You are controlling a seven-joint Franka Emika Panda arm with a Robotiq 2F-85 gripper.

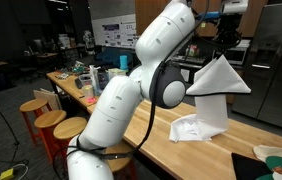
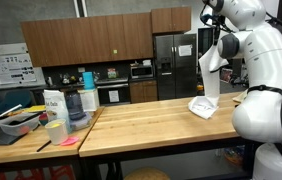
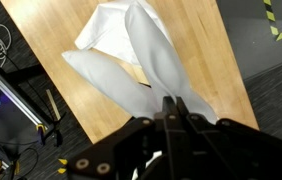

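A white cloth (image 1: 217, 93) hangs high above the table, pinched near its top by my gripper. The fingers are shut with the thin fabric between them. Below, the cloth's lower part (image 1: 191, 128) lies crumpled on the wooden table (image 1: 161, 145). From the wrist view, folds of the cloth (image 3: 121, 85) spread out under the fingertips, and its lower part (image 3: 116, 28) rests crumpled on the wood. In exterior view 2 the hanging cloth (image 2: 213, 72) drops to a white heap (image 2: 202, 107) near the table's right side.
A dark flat item (image 1: 248, 167) and a white-and-green round thing (image 1: 279, 158) lie at the table's near right. Cups and containers (image 2: 56, 130) crowd the left end. The middle of the table (image 2: 131, 125) is bare. Stools (image 1: 51, 120) stand alongside.
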